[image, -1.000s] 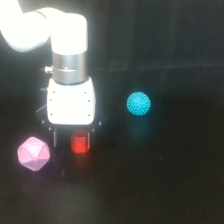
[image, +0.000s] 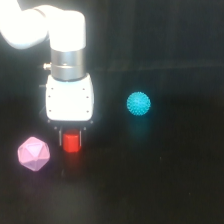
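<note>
A small red cube (image: 71, 143) shows just below the white gripper body, left of the picture's middle. My gripper (image: 71, 141) points down over it, its thin dark fingers close against the cube's left and right sides, so it looks shut on the cube. Whether the cube touches the table or is slightly above it cannot be told from this view. The upper part of the cube is partly hidden by the gripper.
A pink faceted ball (image: 33, 153) lies close to the left of the gripper. Farther back on the right is a turquoise knobbly ball (image: 138, 103). The dark table (image: 150, 180) is otherwise bare at the front and right.
The gripper's fingers have drawn in from a wider spread around the cube. The red cube has shifted slightly left, now centred under the gripper. Both balls are where they were.
</note>
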